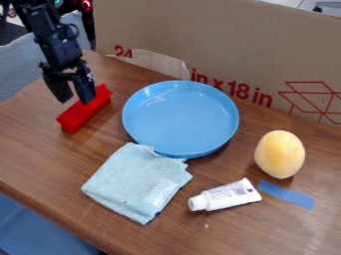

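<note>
My gripper stands open at the left of the camera view, its fingers just over a long red block that lies on the wooden table. Right of the block is a blue plate. A folded pale blue cloth lies below the plate.
A white tube, a yellow oval object and a strip of blue tape lie on the right. A cardboard box stands along the back. The table's left front is clear.
</note>
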